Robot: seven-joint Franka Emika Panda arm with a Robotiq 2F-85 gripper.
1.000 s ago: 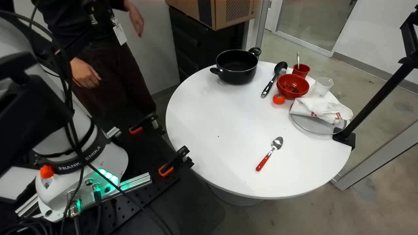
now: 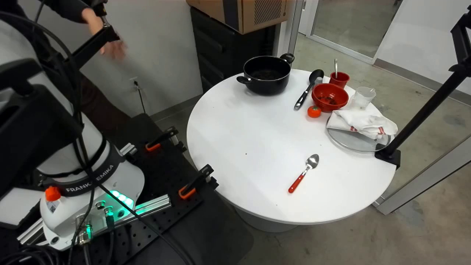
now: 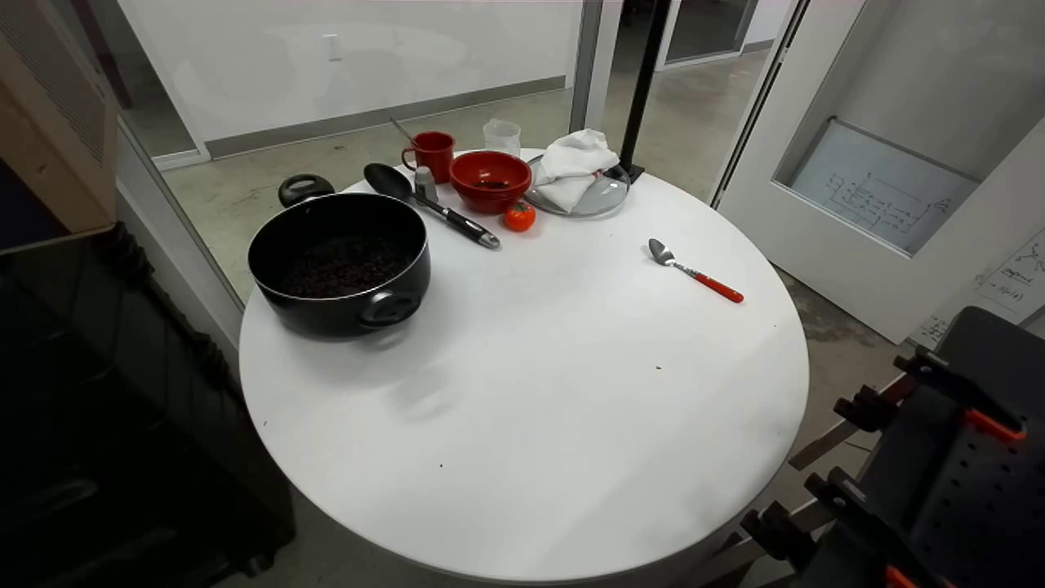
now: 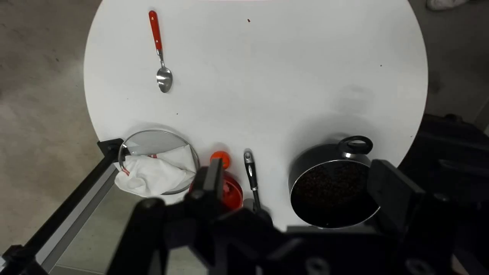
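High over the round white table, my gripper stands open, its dark fingers wide apart with nothing held between them; neither exterior view shows it. A black pot [image 2: 266,75] with dark contents rests at the table's far side in exterior view 1. Close to it lies a black ladle [image 2: 304,92]. The red bowl [image 3: 490,182] sits beside a small tomato [image 3: 519,216], and a red mug [image 3: 431,155] with a handle sticking out is behind. Apart from these, a red-handled spoon [image 4: 161,55] lies flat. A white cloth [image 4: 160,172] is draped on a glass lid [image 4: 153,140].
A clear plastic cup [image 2: 363,96] stands near the rim behind the cloth. A black pole [image 2: 419,106] is clamped at the table edge. Beside the pot is a dark cabinet [image 2: 220,48] with a cardboard box [image 2: 251,13] on top. The table's middle is bare.
The person behind the robot has shifted left and is now mostly hidden, with a hand blurred in motion. Objects on the table look unmoved.
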